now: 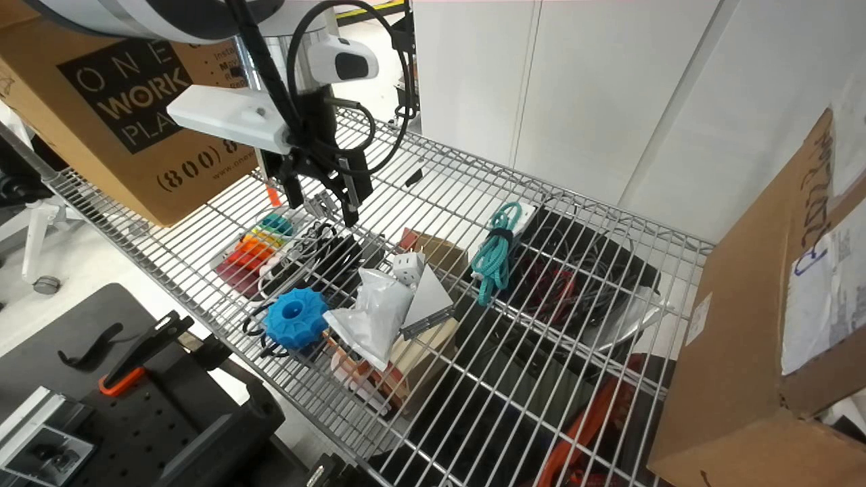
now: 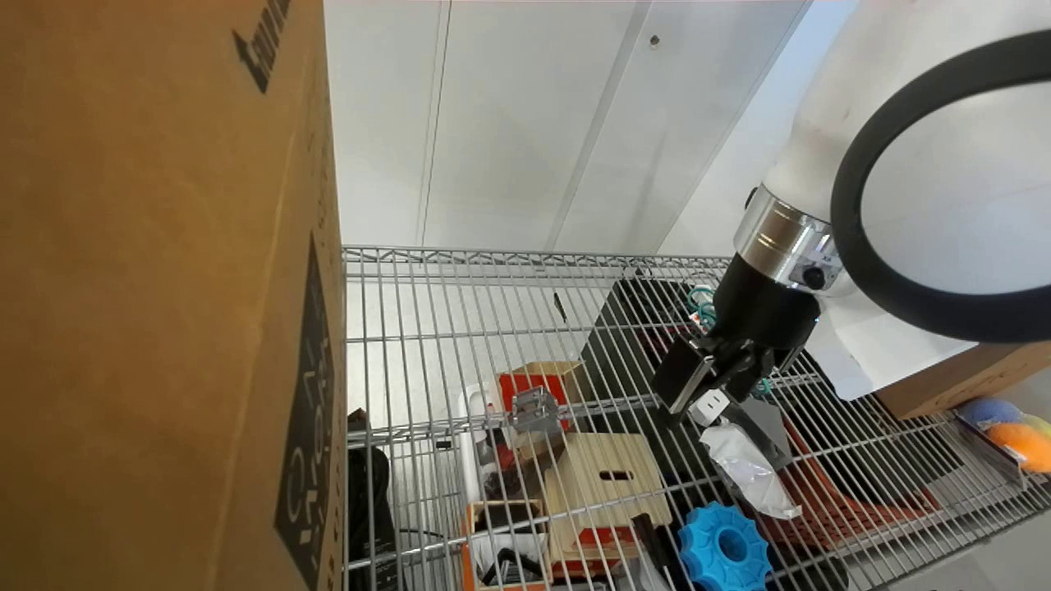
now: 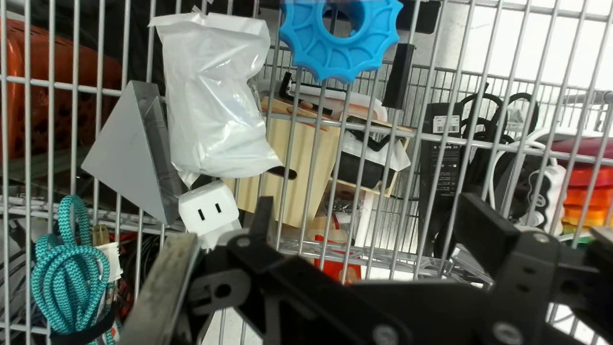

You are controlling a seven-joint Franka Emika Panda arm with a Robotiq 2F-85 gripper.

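My gripper (image 1: 322,206) hangs above the wire shelf (image 3: 428,137), its fingers spread wide. In the wrist view, its dark fingertips (image 3: 263,215) stand apart, and I see no object held between them. A white plug adapter (image 3: 209,208) lies close to the left finger. Beyond it are a white plastic packet (image 3: 215,97) and a grey wedge-shaped piece (image 3: 129,152). The blue scalloped wheel (image 3: 339,43) lies at the top of that view. A small clear grey block (image 2: 534,409) rests on the wires, partly hidden behind the right finger in the wrist view.
A teal cord bundle (image 1: 495,251) lies towards the back of the shelf. Large cardboard boxes stand at both ends, one at the left (image 1: 122,105) and one at the right (image 1: 747,325). Wooden boxes and cables show beneath the wires. The front-right shelf wires are bare.
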